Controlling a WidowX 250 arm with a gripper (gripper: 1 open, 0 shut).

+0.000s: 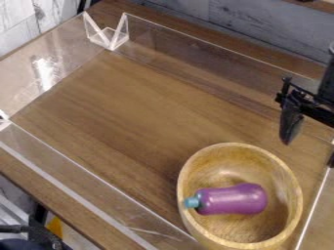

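Note:
A purple toy eggplant (232, 199) with a light blue end lies on its side in a round wooden bowl (280, 166) at the lower right of the camera view. My black gripper (295, 111) is at the right edge, above and behind the bowl, apart from it and partly cut off by the frame. It stands open, with nothing seen between its fingers.
The wooden table (131, 117) is clear across the middle and left. Clear plastic strips run along its sides, and a clear bracket (107, 31) stands at the back left. A grey wall is behind.

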